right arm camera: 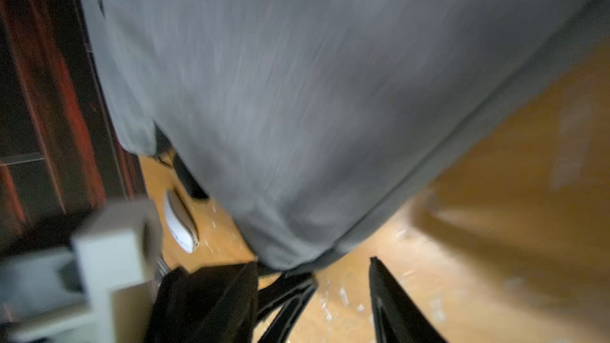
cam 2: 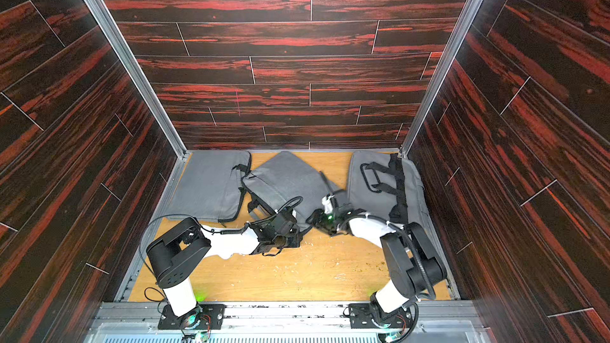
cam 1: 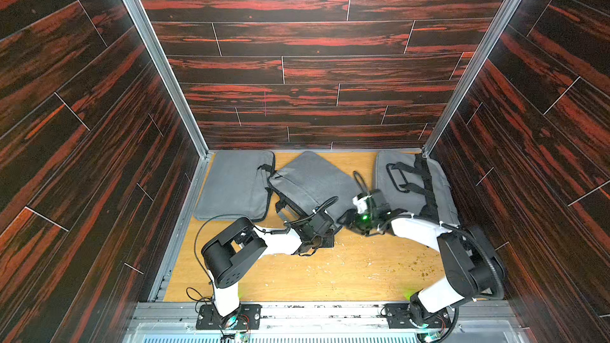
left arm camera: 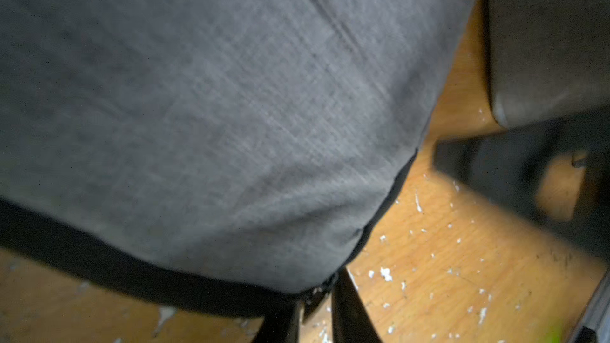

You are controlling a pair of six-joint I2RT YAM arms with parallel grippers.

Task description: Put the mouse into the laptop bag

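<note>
The middle grey laptop bag (cam 1: 311, 178) lies askew on the wooden table. My left gripper is at its near edge by the black zip; whether it grips the edge is unclear. My right gripper (cam 1: 352, 219) is blurred at the bag's near right corner; in the right wrist view its fingertips (right arm camera: 381, 273) stand open below the bag edge. A white-and-black object (right arm camera: 181, 222), possibly the mouse, lies on the wood at the left of that view; it is hard to identify.
Another grey bag (cam 1: 232, 184) lies back left and a third (cam 1: 406, 190) with black straps back right. Bare wood (cam 1: 330, 279) is clear along the front. Walls enclose the sides and back.
</note>
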